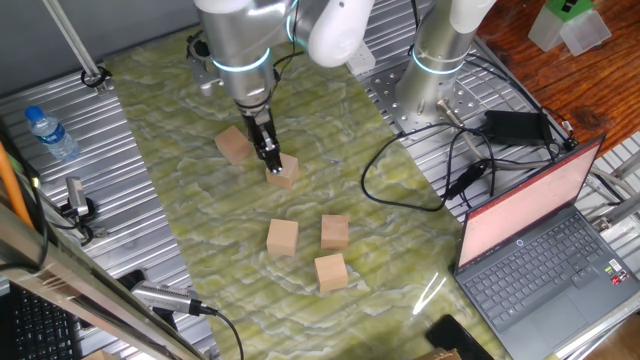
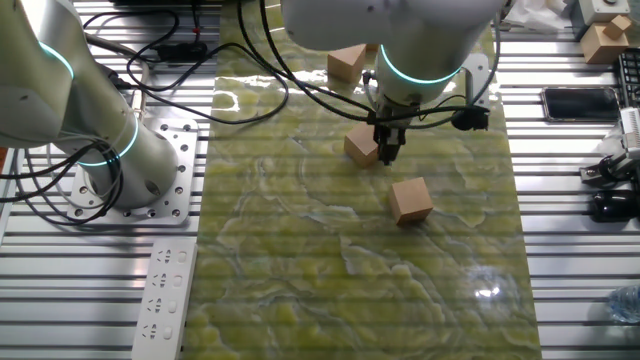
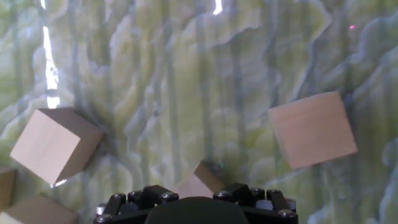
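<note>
My gripper (image 1: 272, 165) points down over a pale wooden block (image 1: 284, 174), partly covering its top in exterior view 1. In exterior view 2 the gripper (image 2: 388, 155) appears at the right side of that block (image 2: 360, 146). Between the black fingers, which stand apart in the wrist view, a corner of a block (image 3: 200, 180) shows beyond them; nothing is visibly held. A second block (image 1: 233, 146) lies to the left of the gripper. Three more blocks sit nearer the front: one left (image 1: 282, 238), one right (image 1: 335, 232), one lowest (image 1: 331, 272).
The blocks lie on a green marbled sheet (image 1: 190, 220) with bare room around them. A black cable (image 1: 372, 190) loops over its right edge near the open laptop (image 1: 540, 260). A power strip (image 2: 163, 295) borders the sheet; a water bottle (image 1: 52, 135) stands at left.
</note>
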